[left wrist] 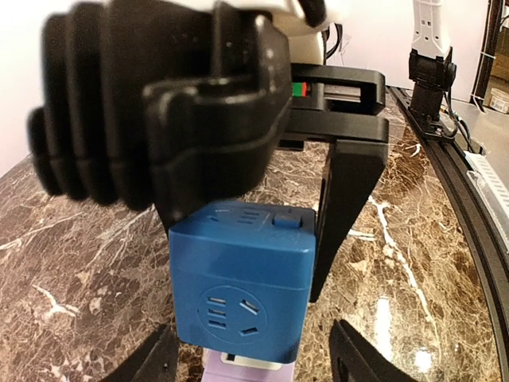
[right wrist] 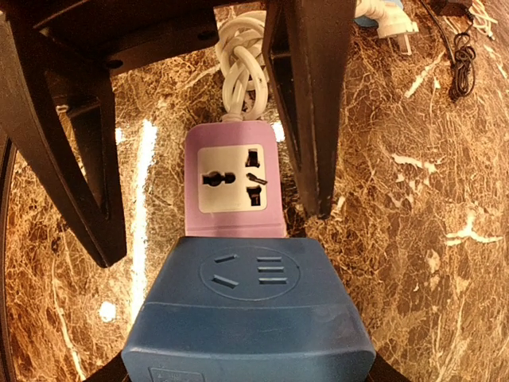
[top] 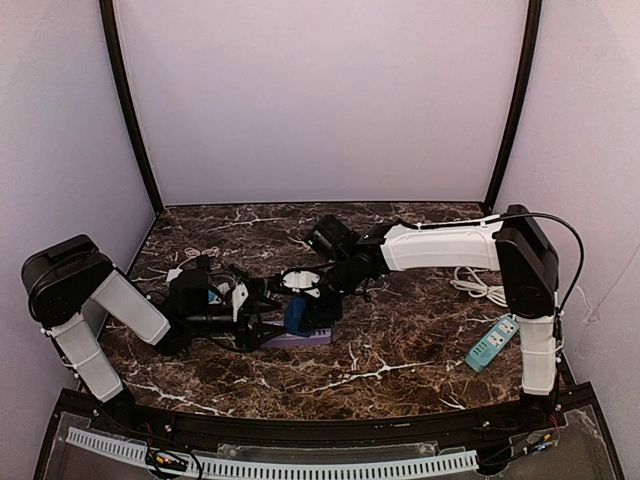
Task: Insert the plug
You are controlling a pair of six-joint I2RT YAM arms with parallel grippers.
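Observation:
A blue cube adapter [top: 298, 314] [left wrist: 242, 278] [right wrist: 246, 318] sits between the fingers of my right gripper [top: 316, 310], over the near part of a purple power strip [top: 300, 336] [left wrist: 246, 370] [right wrist: 235, 224]. The strip's socket face shows in the right wrist view. My left gripper [top: 262, 316] is just left of the adapter; in its wrist view its two fingertips [left wrist: 161, 362] are spread apart at the lower edge, with the adapter beyond them. Whether the right fingers press on the adapter is hard to tell.
A teal power strip [top: 490, 343] lies at the right, with a white cable [top: 480, 290] behind it. More cords and a white plug [right wrist: 394, 24] lie at the left back. The front middle of the marble table is clear.

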